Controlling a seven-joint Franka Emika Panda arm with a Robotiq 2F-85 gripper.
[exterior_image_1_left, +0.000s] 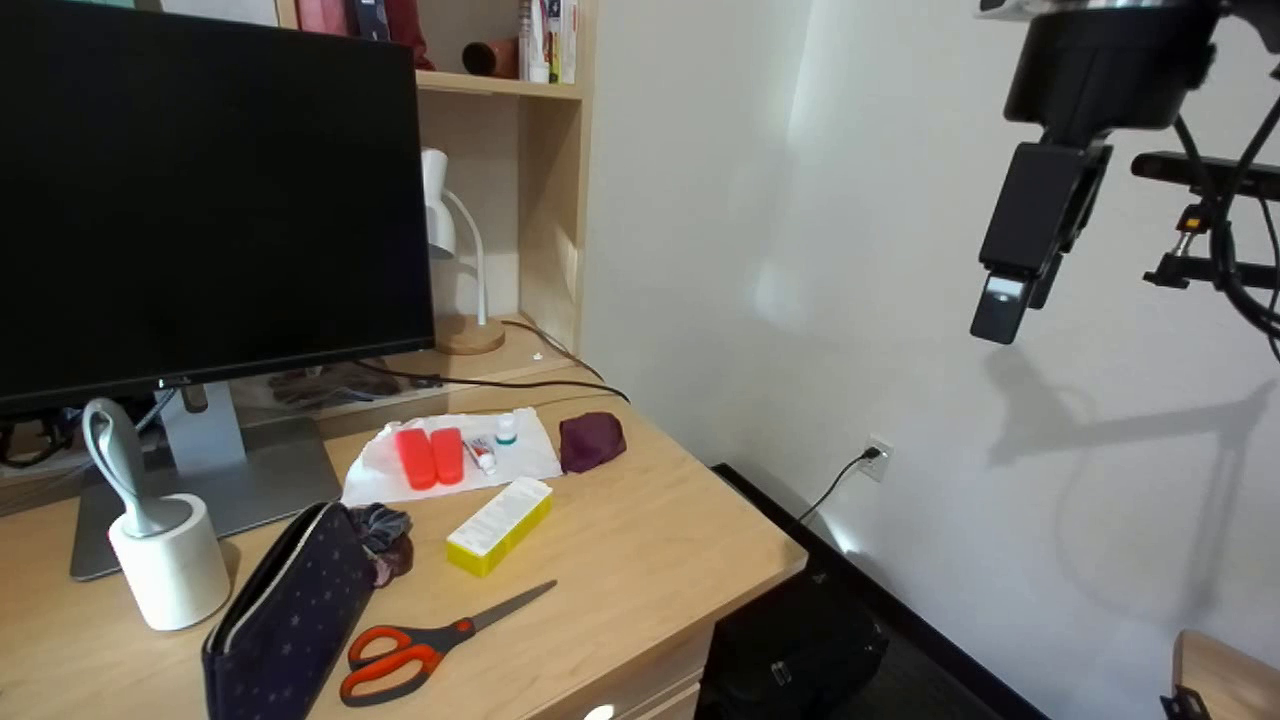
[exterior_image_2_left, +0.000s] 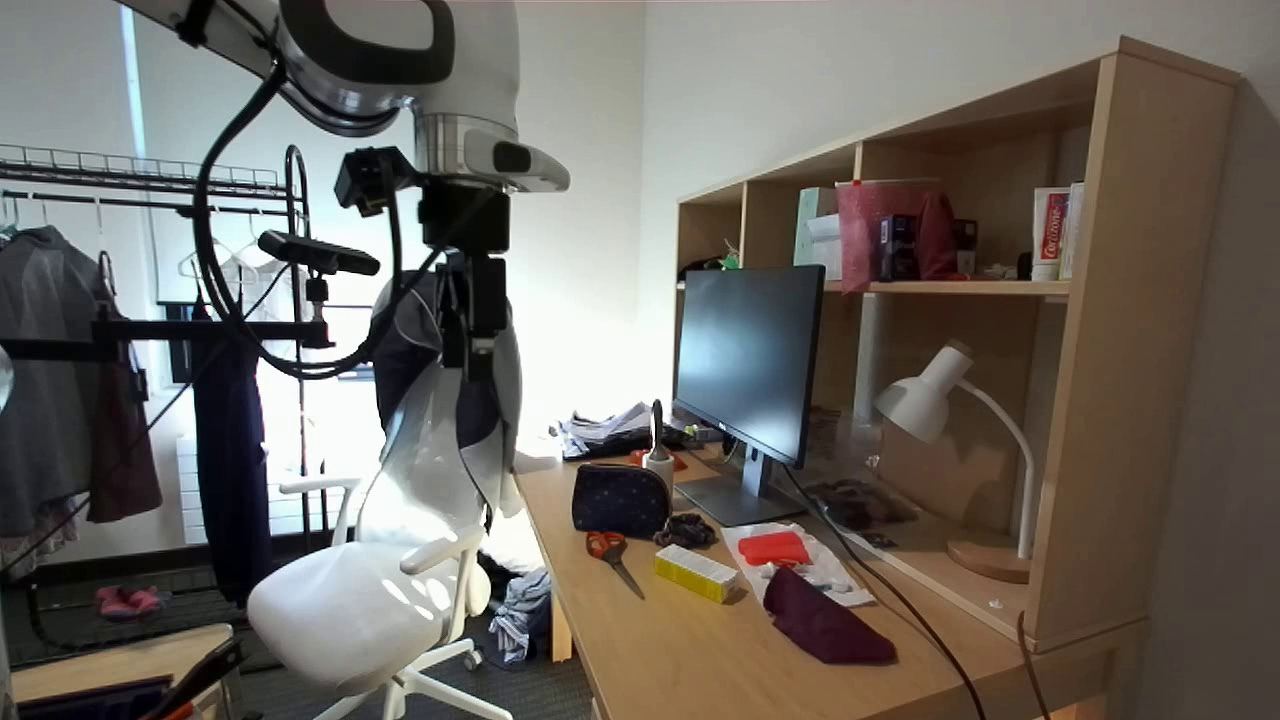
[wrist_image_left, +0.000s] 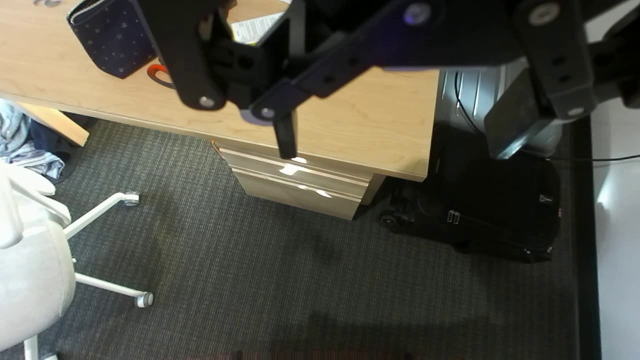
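My gripper is open, its two fingers spread wide apart in the wrist view with only the desk and floor behind the gap. Exterior view 1 has it high at the upper right, in front of the wall and well away from the desk objects. On the desk lie orange-handled scissors, a yellow and white box and a dark starry pouch that stands unzipped. Two red cases, a small tube and a small white bottle rest on a white tissue. A maroon cloth pouch sits beside the tissue.
A monitor and a white lint roller take up the desk's left side in exterior view 1. A lamp stands at the back. The white chair is beside the desk. The desk's front right corner is clear.
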